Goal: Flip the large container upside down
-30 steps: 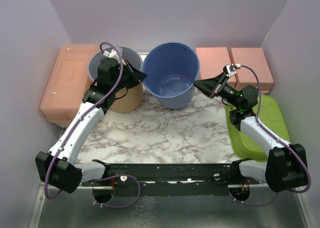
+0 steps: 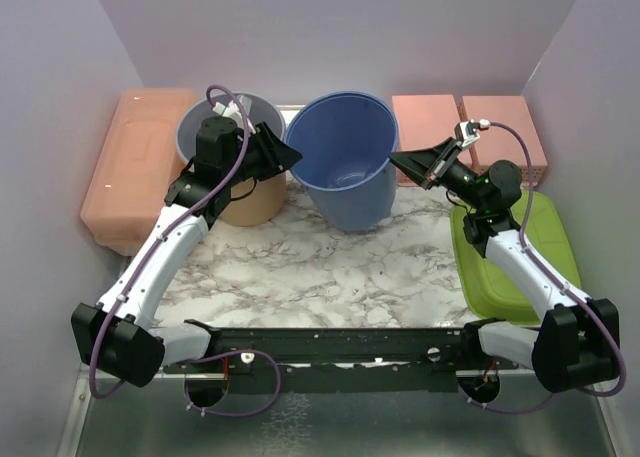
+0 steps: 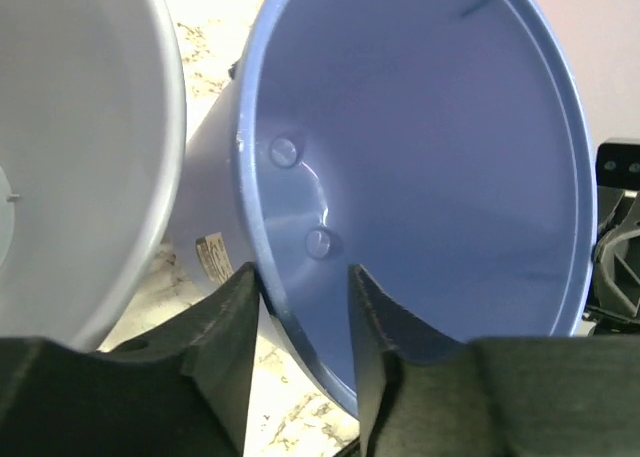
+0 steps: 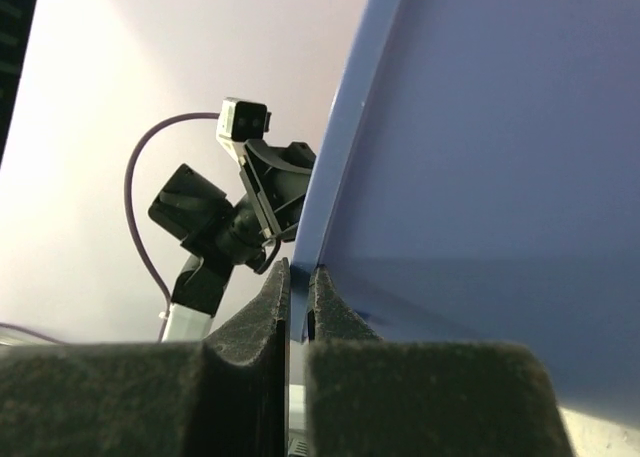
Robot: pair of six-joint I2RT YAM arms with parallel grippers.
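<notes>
The large blue container point(image 2: 345, 197) is tilted between my arms, its mouth facing up toward the camera and front. At its left rim, my left gripper point(image 2: 289, 152) has its fingers parted; in the left wrist view the rim runs beside the left fingertip point(image 3: 238, 297), between or just at the fingers. My right gripper point(image 2: 397, 160) is at the right rim; in the right wrist view the rim point(image 4: 340, 127) runs down to its nearly closed fingertips, which appear to have it between them.
A grey-lined tan bin point(image 2: 250, 205) stands directly left of the container, a peach box point(image 2: 135, 167) beyond it. Pink boxes point(image 2: 505, 127) are at back right, a green lid point(image 2: 520, 277) at right. The marble surface in front is clear.
The container's lower body has swung slightly toward the front. The left gripper's fingers look more spread, and the right arm has shifted slightly right.
</notes>
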